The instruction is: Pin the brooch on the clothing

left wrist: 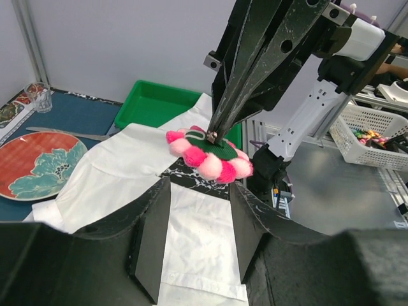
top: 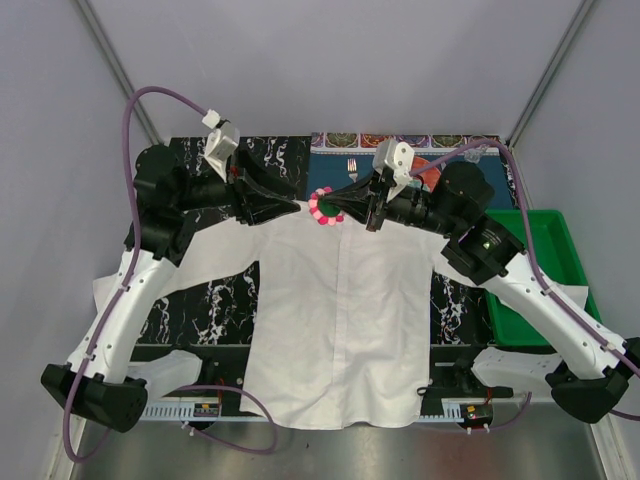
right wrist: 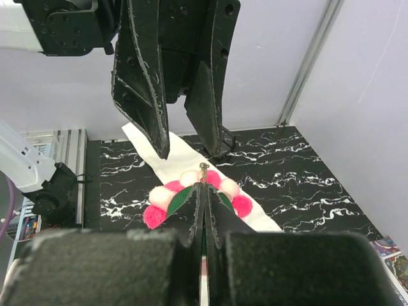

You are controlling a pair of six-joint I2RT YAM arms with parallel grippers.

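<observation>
The brooch (top: 325, 210), a ring of pink and white pompoms on a green felt disc with a metal pin, is held up over the white shirt (top: 340, 320) in the shut fingertips of my right gripper. In the left wrist view those fingertips grip it at the pin side. My left gripper is open, a short way left of the brooch in the top view, with nothing between its fingers.
A red plate (left wrist: 32, 166) on a blue mat, with cutlery and a glass (top: 475, 150), lies at the back. A green tray (top: 530, 230) stands on the right. Black marble surface shows around the shirt.
</observation>
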